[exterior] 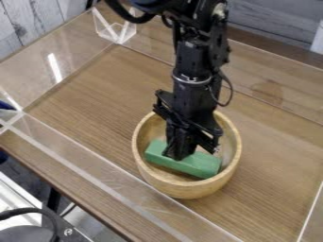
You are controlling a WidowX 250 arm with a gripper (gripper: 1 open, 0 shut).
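Note:
My black gripper (179, 144) reaches down from the top of the view into a round, light wooden bowl (183, 187). Its tip is at a green rectangular block (195, 164) lying in the bowl, and it looks shut, with nothing clearly between its fingers. The block's upper part is partly hidden behind the gripper.
The wooden table (82, 95) is clear to the left and right of the bowl. A small clear plastic piece (116, 28) stands at the far back left. A dark round object (28, 229) is at the bottom left corner.

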